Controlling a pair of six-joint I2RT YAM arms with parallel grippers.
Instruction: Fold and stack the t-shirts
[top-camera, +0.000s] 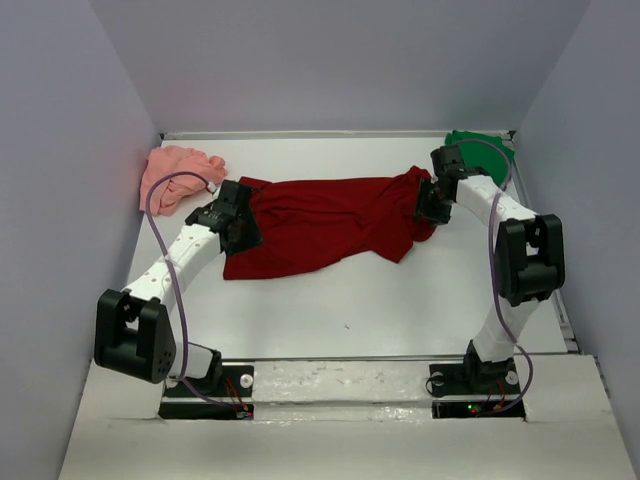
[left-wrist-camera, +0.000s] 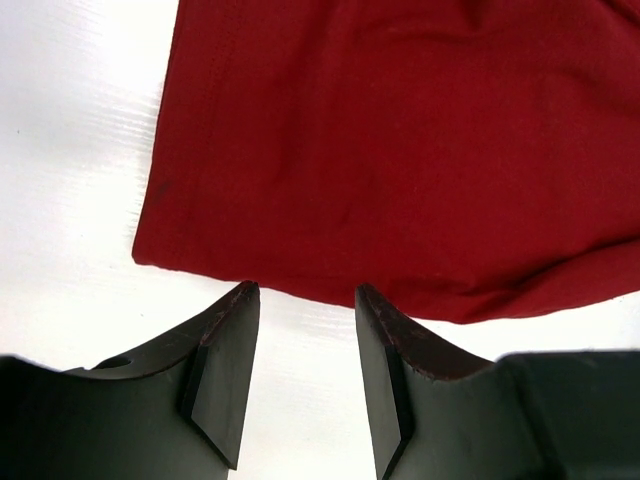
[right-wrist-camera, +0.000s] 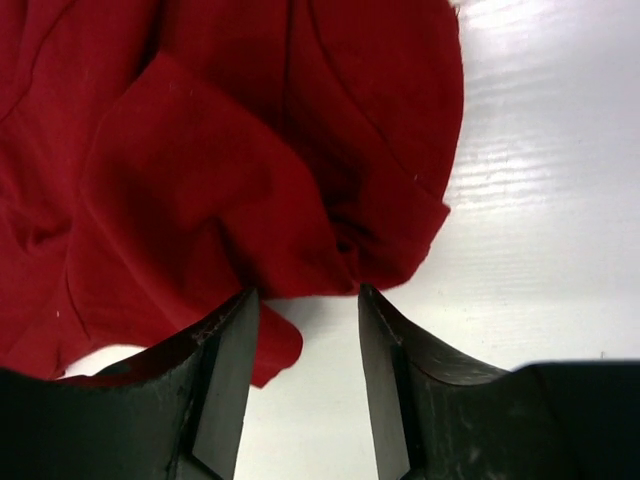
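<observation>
A dark red t shirt (top-camera: 330, 225) lies spread across the middle of the white table, its left part fairly flat. Its right end is rumpled, with bunched folds (right-wrist-camera: 220, 190) filling much of the right wrist view. My left gripper (top-camera: 252, 240) hovers over the shirt's left part, open; in the left wrist view its fingers (left-wrist-camera: 232, 350) point at the shirt's lower hem with nothing between them. Over the rumpled right end, my right gripper (top-camera: 428, 212) is open too. Its fingertips (right-wrist-camera: 240, 315) are close to a folded edge of the cloth, which is not gripped.
A pink cloth (top-camera: 180, 172) sits in a loose heap at the back left. A green folded cloth (top-camera: 480, 150) rests in the back right corner, partly behind the right arm. The table's front middle (top-camera: 345, 315) is clear. Walls stand left, right and behind.
</observation>
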